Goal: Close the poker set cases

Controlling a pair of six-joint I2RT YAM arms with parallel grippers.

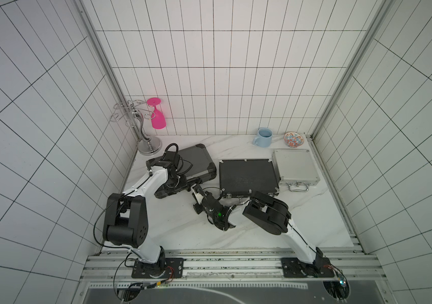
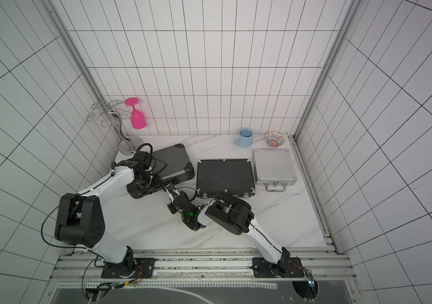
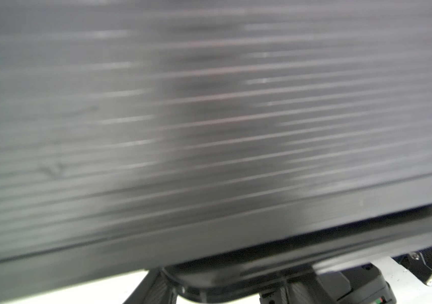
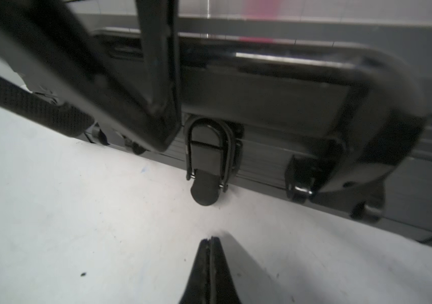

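The black case [image 1: 194, 158] lies at the left with its lid down. In the right wrist view its front shows a thick handle [image 4: 287, 58] and a latch [image 4: 205, 159] whose tab hangs downward. My right gripper is shut, nothing between its fingers, low in front of that latch. My left gripper stands over the case's front edge, fingers apart, near the handle; whether it touches cannot be told. A dark-lidded case [image 1: 249, 177] with silver corners lies in the middle, and a silver case [image 1: 297, 167] at the right; both lids look down.
At the back left, a metal stand [image 1: 149, 146] holds a pink glass [image 1: 157, 119]. A blue mug [image 1: 263, 137] and a patterned bowl [image 1: 293, 139] stand at the back right. The table's front strip is bare around the arms.
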